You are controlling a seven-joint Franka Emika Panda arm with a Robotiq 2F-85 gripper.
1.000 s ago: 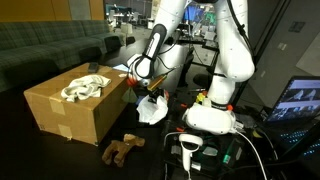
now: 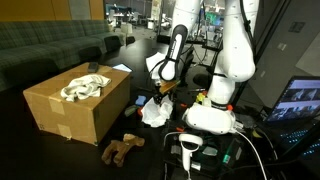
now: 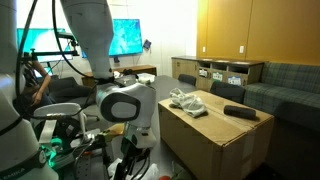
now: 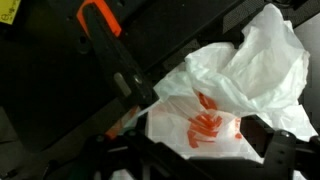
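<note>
A crumpled white plastic bag (image 4: 262, 72) with red print fills the right and middle of the wrist view. In exterior view 1 the same bag (image 2: 156, 114) lies on the dark surface just below my gripper (image 2: 160, 96). Along the bottom of the wrist view, the fingers of my gripper stand wide apart, so it is open. Bag material shows between and beyond the fingers; whether they touch it I cannot tell. In exterior view 2 the arm hides most of the bag.
A cardboard box (image 2: 62, 113) with a crumpled white cloth (image 2: 86, 87) on top stands left of the bag. A brown, soft-looking item (image 2: 122, 150) lies in front. Black tool-like things with orange parts (image 4: 100, 22) lie beside the bag. Several small items and cables clutter the arm's base.
Over the last second the arm and gripper have shifted to the right in exterior view 1. The bag lies roughly where it did about a second ago.
</note>
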